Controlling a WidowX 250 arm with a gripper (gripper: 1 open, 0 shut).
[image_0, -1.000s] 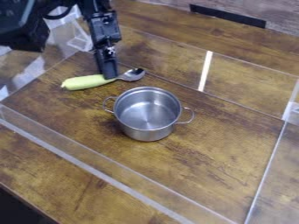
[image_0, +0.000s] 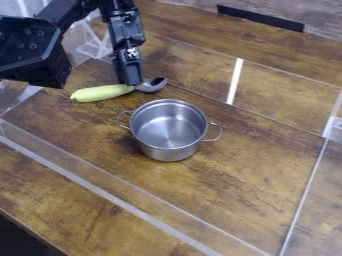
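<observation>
A black robot arm reaches in from the upper left, its gripper (image_0: 130, 78) pointing down just above a spoon with a thick pale yellow-green handle and a metal bowl at its right end. The gripper is open by its look, though the fingers are small and dark. A steel pot (image_0: 170, 130) with two side handles sits to the front right of them.
The wooden table (image_0: 254, 170) has wide free room to the right and front. White tape lines cross it, and a clear edge strip runs along the left.
The arm has shifted slightly, with its wrist housing moving lower at the left. The pot and spoon look unmoved.
</observation>
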